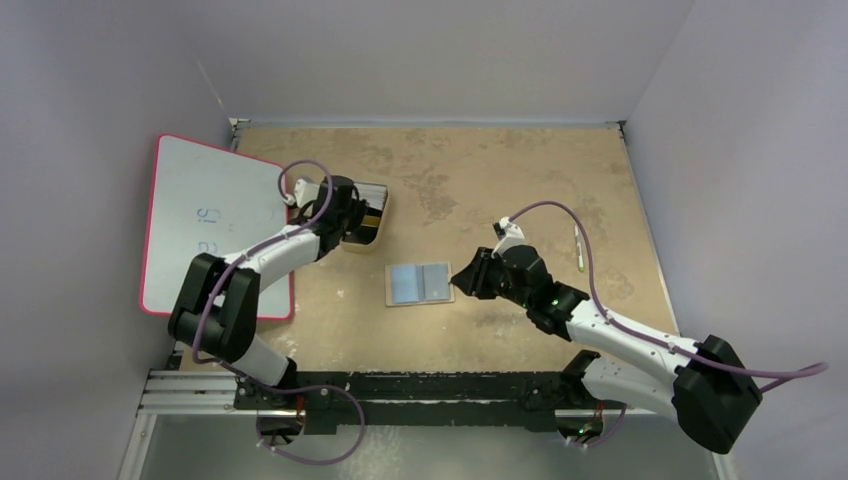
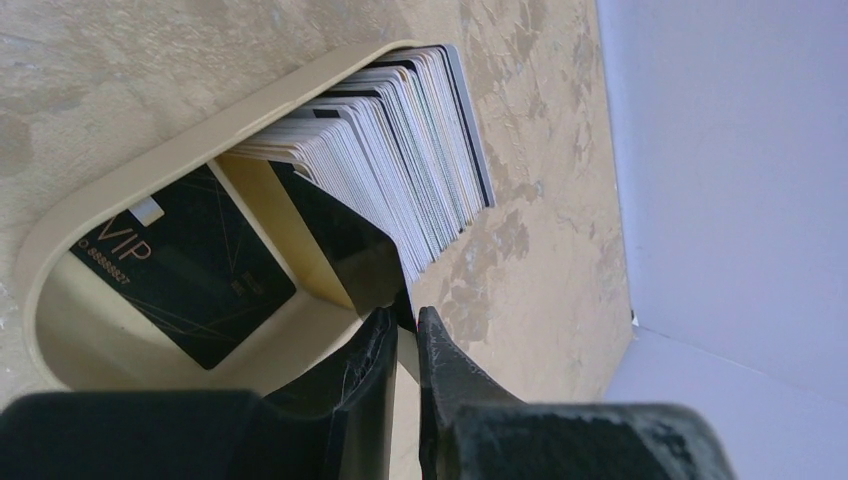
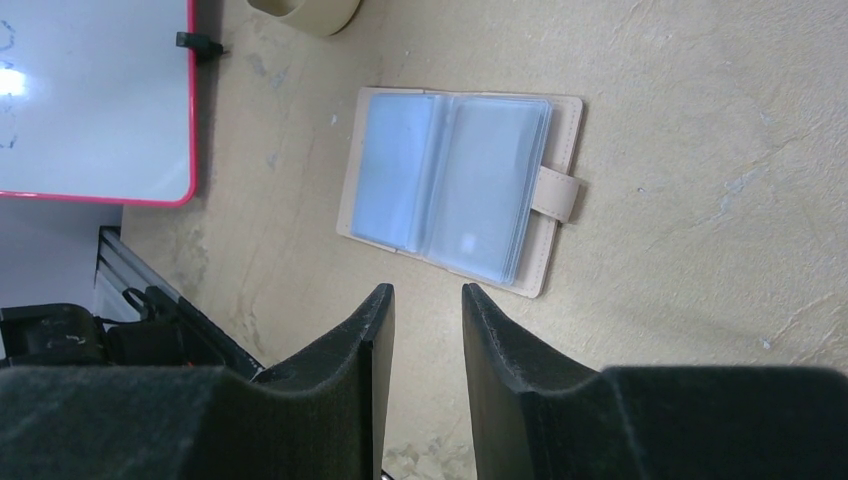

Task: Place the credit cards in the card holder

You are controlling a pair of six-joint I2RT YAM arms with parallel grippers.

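A cream container (image 2: 140, 165) holds a dense row of cards (image 2: 410, 130) and a black VIP card (image 2: 180, 270). My left gripper is at the container, its fingertips close together at the corner of a dark card (image 2: 340, 240) that leans out from the row; whether they grip it is unclear. The open card holder (image 3: 480, 185), with clear blue sleeves, lies flat on the table. My right gripper hangs near it, fingers apart with nothing between them.
A whiteboard (image 1: 200, 230) with a pink edge lies at the left. A thin pen-like item (image 1: 579, 247) lies at the right. The back of the table is clear.
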